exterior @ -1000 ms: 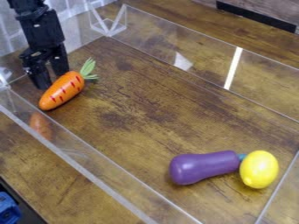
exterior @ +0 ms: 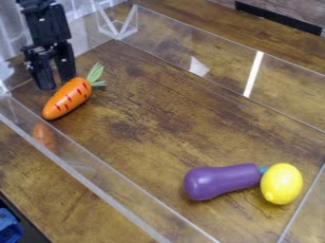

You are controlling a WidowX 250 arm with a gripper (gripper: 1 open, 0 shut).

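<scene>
At the upper left, the black gripper [exterior: 51,74] points down just beside and above a toy orange carrot [exterior: 68,98] with green leaves, which lies on the wooden floor of a clear-walled enclosure. Its fingertips are low near the carrot's upper left side; whether they are apart or closed is hard to tell.
A purple eggplant [exterior: 221,178] and a yellow lemon [exterior: 282,184] lie at the lower right. Clear walls [exterior: 256,71] bound the wooden area, whose middle is clear. A blue object [exterior: 8,226] is at the bottom left, outside the wall.
The gripper has shifted very slightly; the carrot, eggplant and lemon show no clear movement.
</scene>
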